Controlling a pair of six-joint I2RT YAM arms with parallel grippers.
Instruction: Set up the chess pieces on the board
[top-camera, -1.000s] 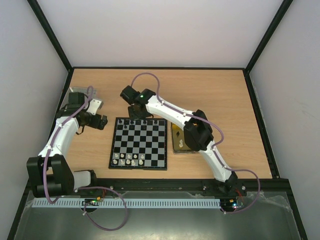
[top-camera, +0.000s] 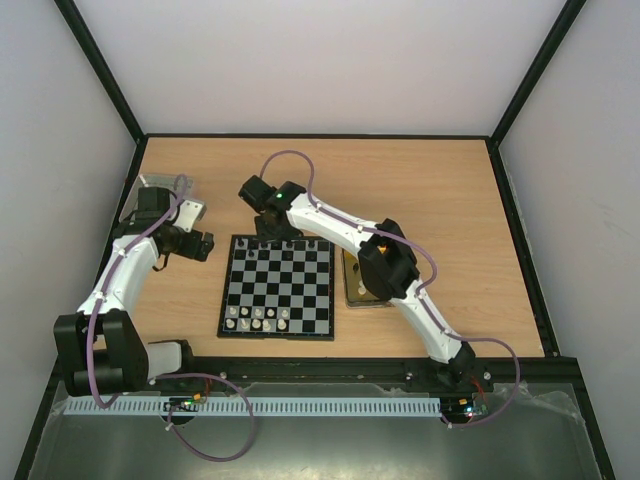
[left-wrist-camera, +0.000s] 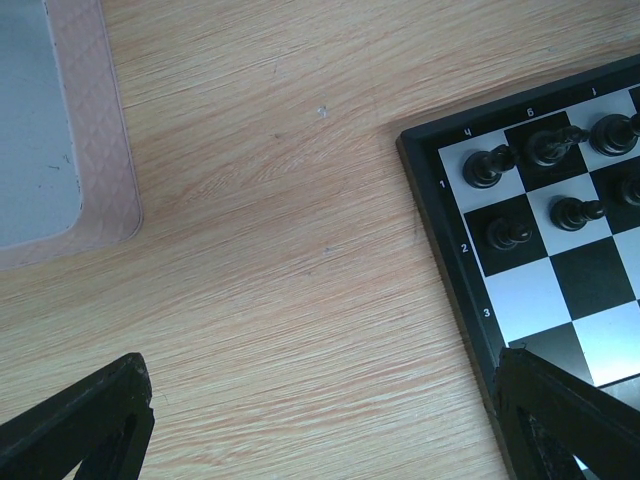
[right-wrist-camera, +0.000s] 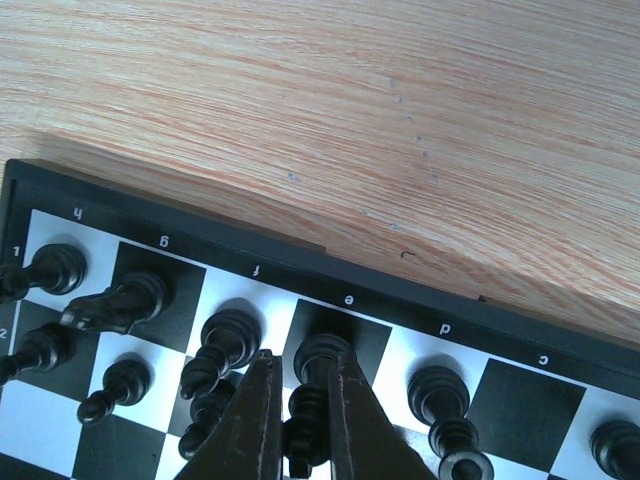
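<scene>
The chessboard (top-camera: 300, 290) lies on the table, with black pieces along its far side and white pieces (top-camera: 257, 324) grouped at its near left. In the right wrist view, my right gripper is shut on a tall black piece (right-wrist-camera: 308, 415). Its base overlaps an empty dark back-row square (right-wrist-camera: 345, 332), between a black piece (right-wrist-camera: 233, 335) and another black piece with a hollow top (right-wrist-camera: 440, 400). Whether the base touches the board I cannot tell. Left of the board, my left gripper stands open and empty over bare wood.
A shallow tray (top-camera: 368, 303) with a few pieces sits right of the board, partly under the right arm. At the far left is a pale bin (left-wrist-camera: 105, 150). Several black pawns crowd the second row near the right fingers. Wood beyond the board's far edge is clear.
My right gripper, still holding the black piece, has moved down and slightly toward the far edge, lowering the base toward the empty back-row square.
</scene>
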